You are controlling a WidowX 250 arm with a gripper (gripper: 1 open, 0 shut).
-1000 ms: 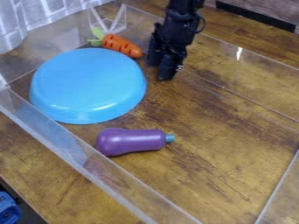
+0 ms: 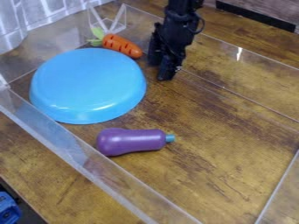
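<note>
The black gripper (image 2: 166,59) is lowered to the table at the top centre, just right of an orange toy carrot (image 2: 121,44) with green leaves. Whether its fingers are open or shut is hard to make out in the dark shape. A blue disc (image 2: 87,83), like an upturned plate or lid, fills the left middle. A purple toy eggplant (image 2: 128,140) with a teal tip lies lower down, on its side.
The wooden table (image 2: 211,166) is clear on the right and at the bottom. Clear walls line its left and right edges. A small blue object (image 2: 7,210) sits outside at the bottom left.
The gripper has shifted very slightly; the carrot, disc and eggplant show no visible movement.
</note>
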